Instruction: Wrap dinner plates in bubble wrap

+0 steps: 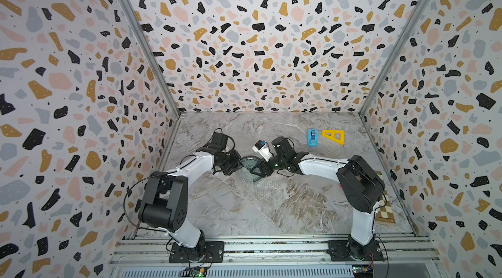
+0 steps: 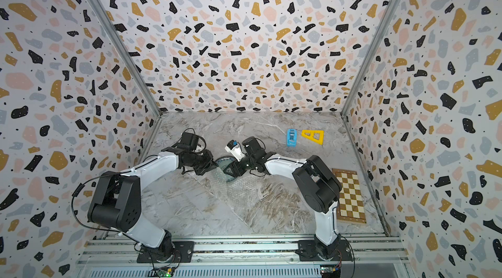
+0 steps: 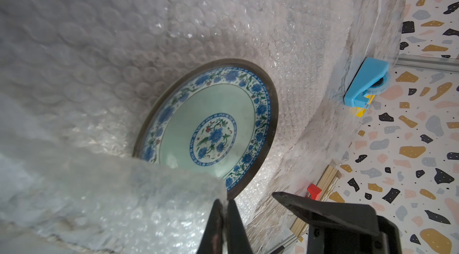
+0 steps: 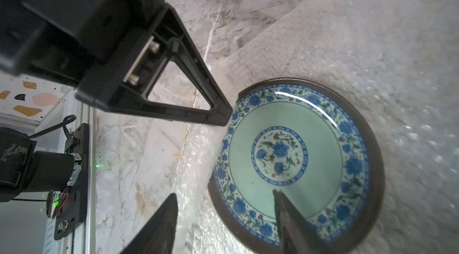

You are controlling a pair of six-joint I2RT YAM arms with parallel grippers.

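The blue-and-white floral plate with a dark rim (image 3: 210,110) lies face up on a sheet of bubble wrap (image 3: 267,19). One side of that wrap is lifted in a flap (image 3: 119,191), which hides the plate's near edge in the left wrist view. The left gripper is closed on the flap's edge, above the plate's left side. From the other side, the right gripper reaches over the plate, its fingers (image 4: 160,225) apart and empty. In the right wrist view the flap hangs just below the left gripper's tip.
A blue tape dispenser (image 1: 312,136) and a yellow triangular piece (image 1: 333,136) stand at the back right. A checkered board (image 2: 350,194) lies along the right edge. The back left and the front of the table are clear.
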